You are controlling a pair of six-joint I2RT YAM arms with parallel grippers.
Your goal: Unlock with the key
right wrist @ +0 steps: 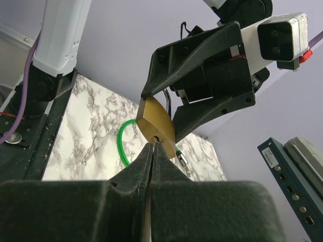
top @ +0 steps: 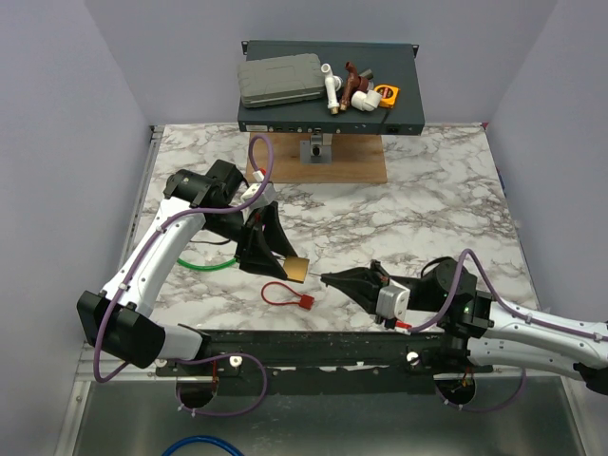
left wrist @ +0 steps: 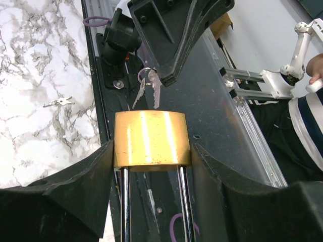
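My left gripper is shut on the gold padlock [top: 296,270], whose steel shackle [left wrist: 185,204] lies between the fingers. The padlock's keyhole face [right wrist: 149,132] points at my right gripper. That gripper is shut on a thin silver key [left wrist: 156,91], its toothed blade reaching toward the padlock. A second key [left wrist: 140,94] hangs from a ring beside the fingertips. In the right wrist view the fingertips lie right before the keyhole; whether the blade is inside it, I cannot tell.
A red padlock [top: 306,302] with a looped shackle lies on the marble table just below. Another small key [left wrist: 59,102] rests on the table. A green cable loop [top: 207,267] lies to the left. The table's right half [top: 437,199] is clear.
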